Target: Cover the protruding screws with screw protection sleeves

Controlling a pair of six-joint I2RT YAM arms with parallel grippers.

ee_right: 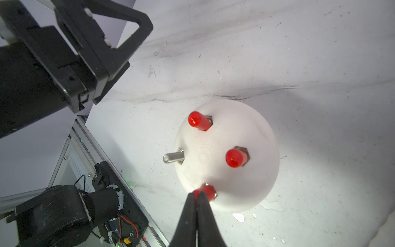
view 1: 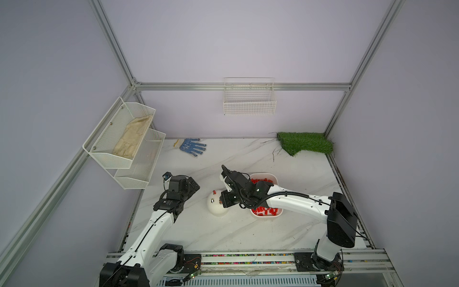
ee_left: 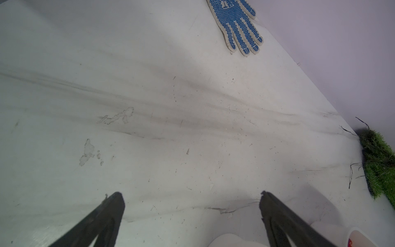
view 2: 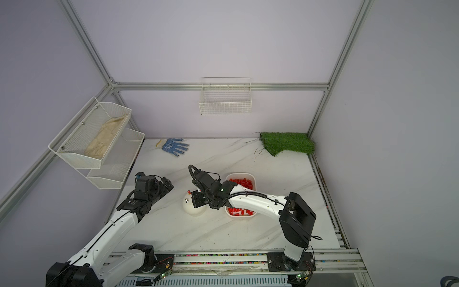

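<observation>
On the table sits a white dome (ee_right: 255,123) with screws sticking out of it. In the right wrist view, red sleeves cover three of them: the upper sleeve (ee_right: 199,120), the right sleeve (ee_right: 236,157) and the lower sleeve (ee_right: 210,191). On the dome's left side a bare metal screw (ee_right: 174,156) shows. My right gripper is shut, its tips overlapping the lower sleeve in view; nothing shows between its fingers, and whether they touch that sleeve I cannot tell. Left of the dome, my left gripper stands open and empty above the table.
A white bin (view 1: 267,216) of red sleeves lies right of the dome, partly under my right arm. A blue glove (view 1: 192,146) and green turf (view 1: 304,142) lie at the back. White wire baskets (view 1: 125,166) hang at the left. The table's front is clear.
</observation>
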